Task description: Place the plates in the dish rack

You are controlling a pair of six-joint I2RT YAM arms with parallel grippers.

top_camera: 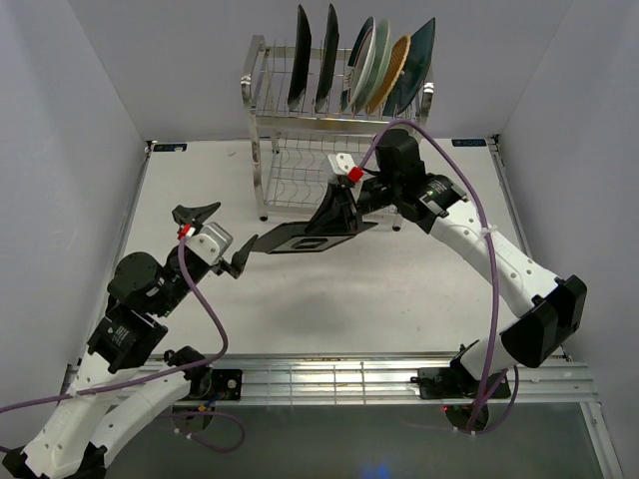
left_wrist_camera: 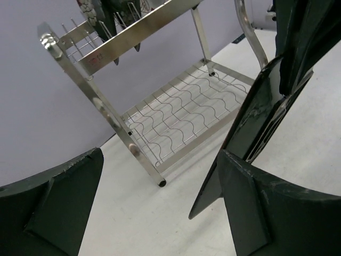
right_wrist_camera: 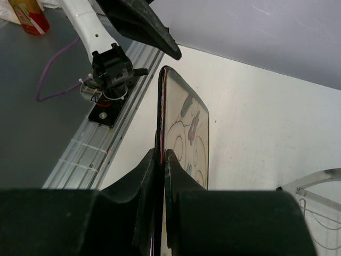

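Note:
A dark, squarish plate (top_camera: 305,239) with a patterned face (right_wrist_camera: 186,128) hangs in the air in front of the rack, held at its edge by my right gripper, which is shut on it. My left gripper (top_camera: 210,239) is open, left of the plate, with nothing between its fingers; in the left wrist view the plate stands just beyond its right finger. The metal dish rack (top_camera: 260,127) stands at the back, its upper tier holding several plates (top_camera: 303,60) on edge, its lower tier (left_wrist_camera: 181,112) empty where visible.
The white table (top_camera: 300,309) is clear in front of the rack and to either side. Grey walls bound it at the left, right and back. A rail runs along the front edge.

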